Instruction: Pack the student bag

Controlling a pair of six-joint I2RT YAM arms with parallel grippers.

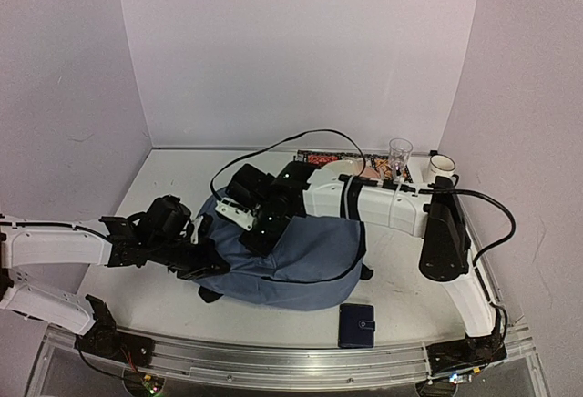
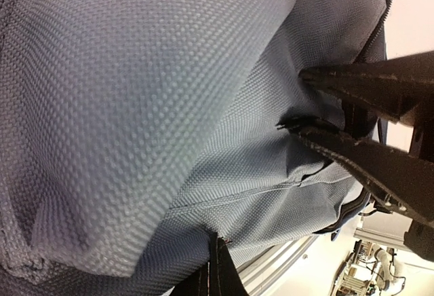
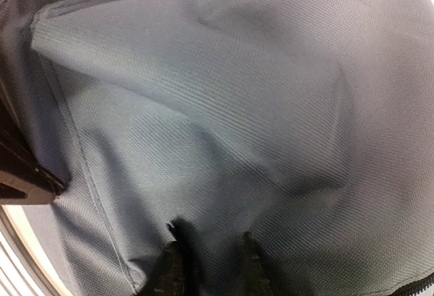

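The blue-grey bag (image 1: 314, 247) lies on the table, its dark zip line running along the front. At its left edge my left gripper (image 1: 217, 269) stays low. In the left wrist view the left fingertips (image 2: 218, 245) are together, meeting a fold of the bag's cloth (image 2: 135, 106). My right gripper points down at the upper left part of the bag, close to its cloth (image 3: 224, 140). Its two fingers stand apart, cloth below them and no packed item between them. A dark navy wallet-like case (image 1: 356, 325) with a snap lies in front of the bag. The bag's inside is hidden.
Behind the right arm lies a patterned item (image 1: 319, 157), partly covered. A clear glass (image 1: 400, 153) and a white mug (image 1: 440, 167) stand at the back right. Free table shows at the right and back left.
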